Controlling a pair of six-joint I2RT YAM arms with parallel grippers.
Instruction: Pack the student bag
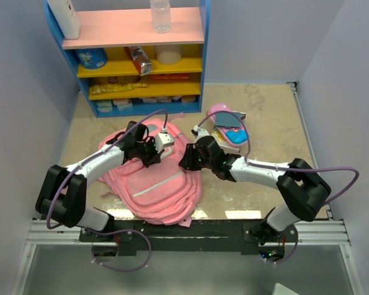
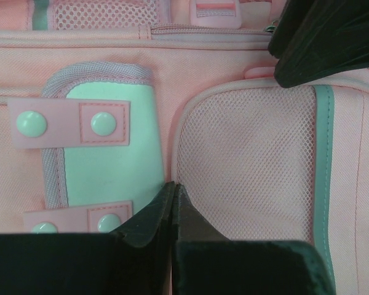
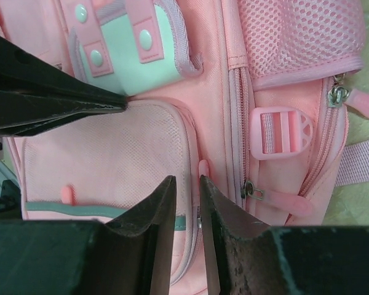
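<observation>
A pink backpack (image 1: 155,184) lies flat on the table with its front facing up. My left gripper is shut against its front, between a mint flap (image 2: 114,160) with studded straps and a mesh-like pocket (image 2: 246,160). Nothing shows between its fingers. Over the bag's right side, my right gripper is part open, its two tips a small gap apart. A pink zipper pull (image 3: 203,169) shows near the right-hand fingertip, beside the pocket edge; whether they touch I cannot tell. A larger zipper pull (image 3: 283,201) and a pink buckle (image 3: 280,133) lie to the right.
Right of the bag, a pink case (image 1: 214,109) with a blue item (image 1: 237,136) and a dark teal book (image 1: 227,119) rests on other books. Behind stands a blue-and-yellow shelf (image 1: 135,44) holding bottles and packets. The table's right part (image 1: 277,132) is otherwise clear.
</observation>
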